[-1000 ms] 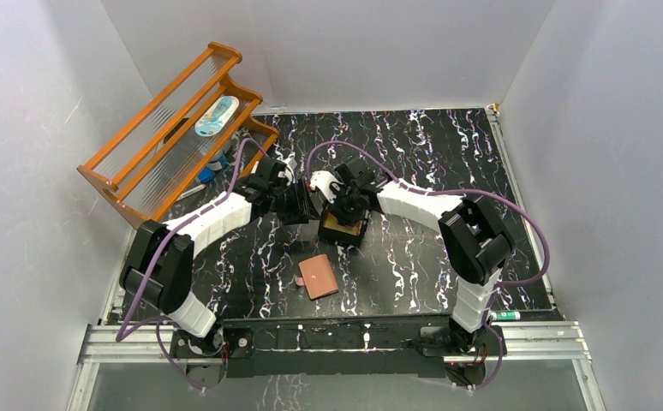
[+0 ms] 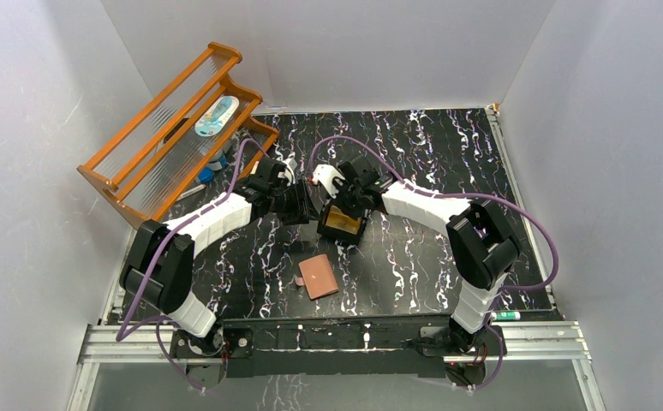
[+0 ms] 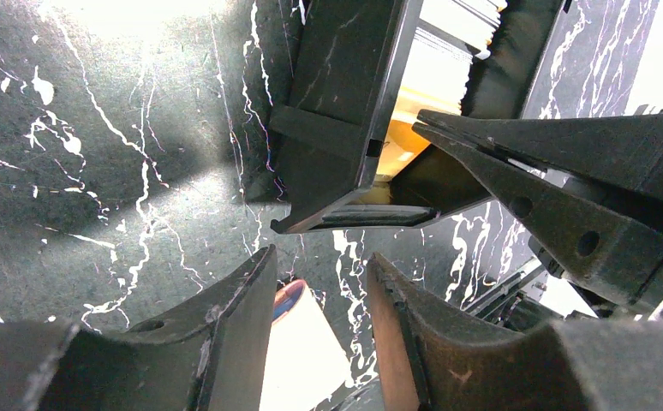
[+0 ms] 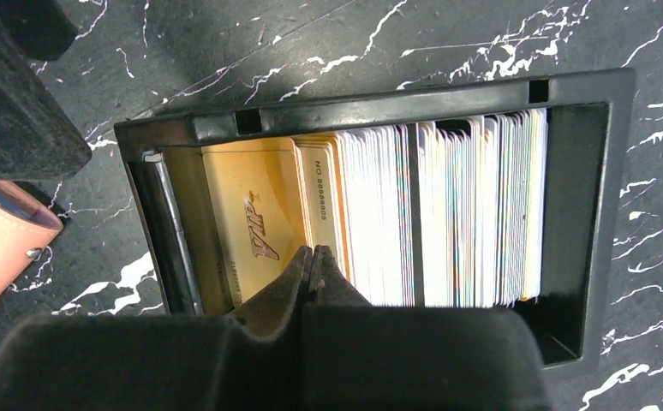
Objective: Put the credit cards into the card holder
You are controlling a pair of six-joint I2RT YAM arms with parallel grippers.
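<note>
A black box (image 2: 342, 240) holds the credit cards, standing upright in a dense row; a gold VIP card (image 4: 255, 201) leans at one end in the right wrist view. My right gripper is shut at the gold end of the row, its tips overlapping the front cards, with no card visible between them. Beside the box, my left gripper stands open and empty. The pinkish-brown card holder (image 2: 319, 276) lies on the table towards the front; the right wrist view shows its snap at the left edge.
A wooden rack (image 2: 165, 137) with clear panels stands at the back left, with a few items around it. A small green-and-white tube (image 2: 505, 315) lies by the front right edge. Open marble surface lies right of the box.
Over the last second my right arm has shifted slightly to the right above the box. The left arm and the card holder have stayed put.
</note>
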